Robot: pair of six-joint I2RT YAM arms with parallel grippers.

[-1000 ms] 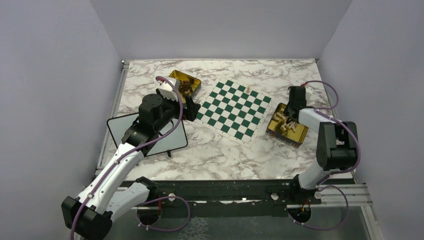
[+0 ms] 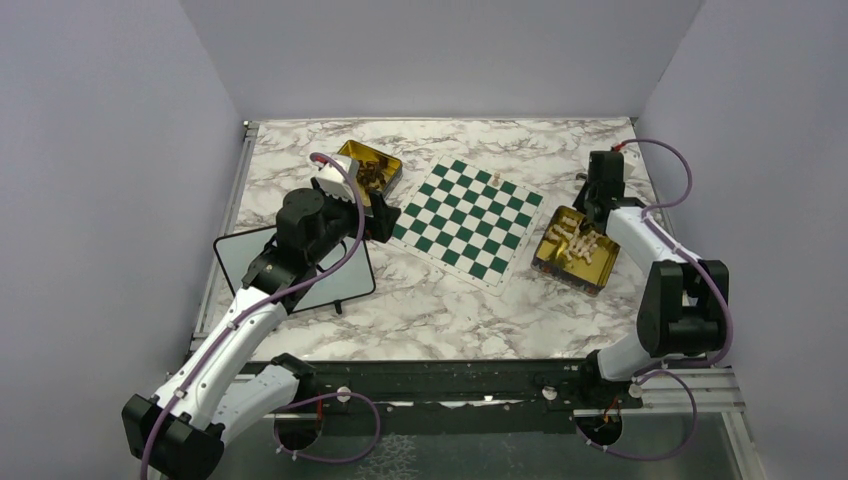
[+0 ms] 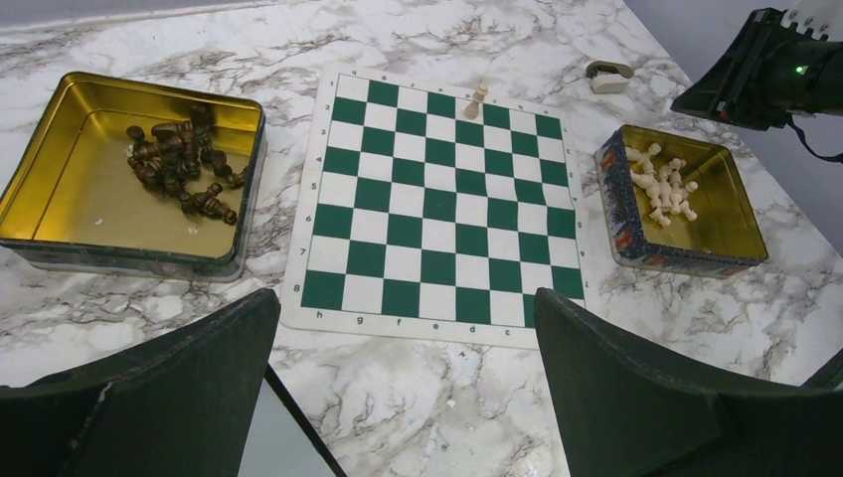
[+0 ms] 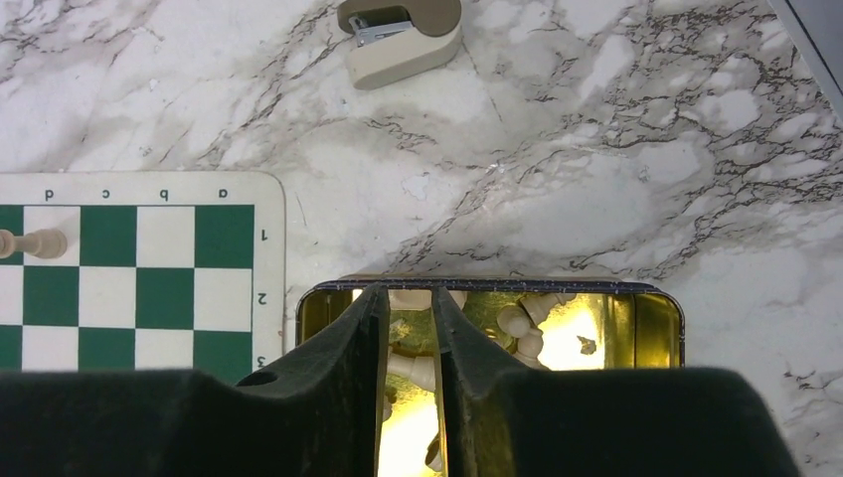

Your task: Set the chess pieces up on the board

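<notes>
The green-and-white chessboard [image 3: 421, 205] lies flat mid-table. One pale piece stands on its far edge row, on the d-file square in the right wrist view. Several pale pieces [image 3: 660, 185] lie heaped in the right tin [image 3: 686, 260]; dark pieces [image 3: 179, 159] fill part of the left tin [image 3: 119, 256]. My left gripper [image 2: 384, 218] hangs wide open and empty, left of the board. Above the right tin's far rim, my right gripper has its fingers close together. Pale shapes show in their narrow gap; whether one is gripped or lies below is unclear.
A stapler [image 4: 403, 45] sits on the table behind the right tin. Under the left arm is a grey-topped board with a black frame [image 2: 354, 277]. Bare marble surrounds the chessboard at the front and back.
My right gripper has shifted toward the back of the table, uncovering more of the right tin. The left arm and the piece on the board have stayed put.
</notes>
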